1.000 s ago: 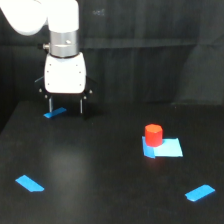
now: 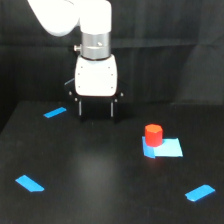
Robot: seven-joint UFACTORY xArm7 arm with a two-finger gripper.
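Observation:
A white robot arm hangs from the top left of the camera view, its gripper in the air over the back of the dark table, its two thin dark fingers apart with nothing visible between them. A red block stands at the right on a light blue square, with a darker blue piece showing at its left edge.
Strips of blue tape lie on the table: back left, front left and front right. The middle and front of the table are clear. A dark backdrop stands behind.
The arm and its open gripper have moved to the right, uncovering more of the back-left tape. The red block has not moved.

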